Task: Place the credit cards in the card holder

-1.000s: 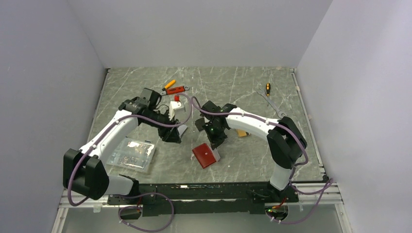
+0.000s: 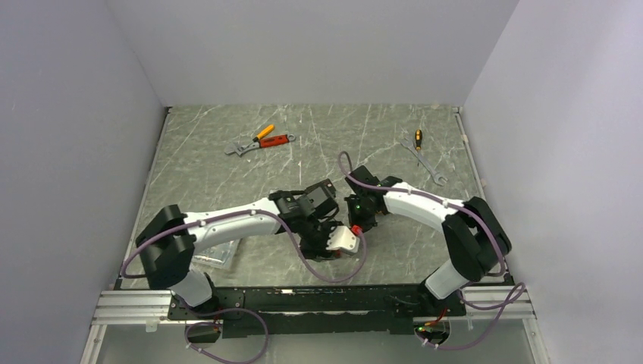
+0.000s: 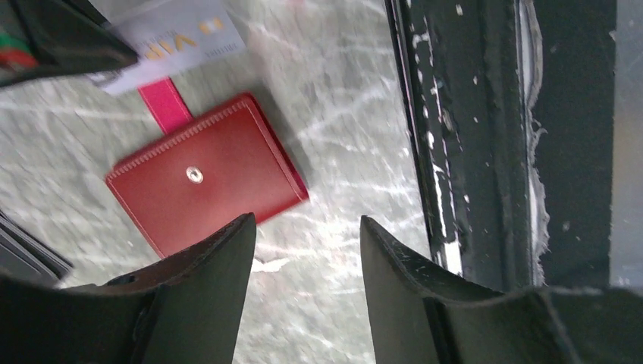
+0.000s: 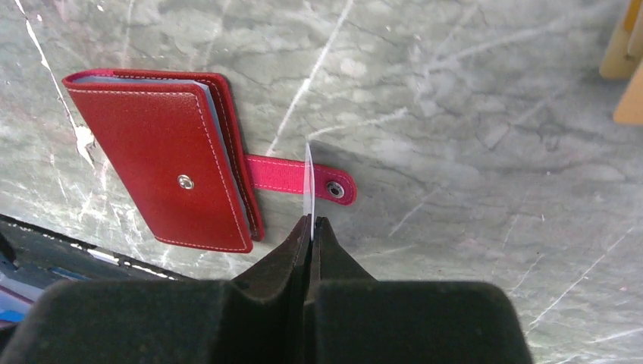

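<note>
The red card holder (image 4: 155, 155) lies closed on the table, its pink strap (image 4: 277, 174) unfastened and stretched out flat. My right gripper is shut on a credit card (image 4: 308, 182), held edge-on over the strap. In the left wrist view that white card (image 3: 178, 42) shows its face, beyond the holder (image 3: 205, 174). My left gripper stands open above the table with nothing between its fingers; the holder is just beyond its left finger (image 3: 216, 280). From the top, the arms hide most of the holder.
Part of a dark card stack (image 3: 26, 250) shows at the left wrist view's edge. Gold cards (image 4: 625, 83) lie right of the holder. A clear box (image 2: 218, 254) sits left, tools (image 2: 261, 140) lie at the back. The black table edge (image 2: 334, 298) is close in front.
My left arm has swung right and forward to over the holder. The right gripper, still holding the card, has shifted right. The card, earlier close up by the holder, is now clear of it.
</note>
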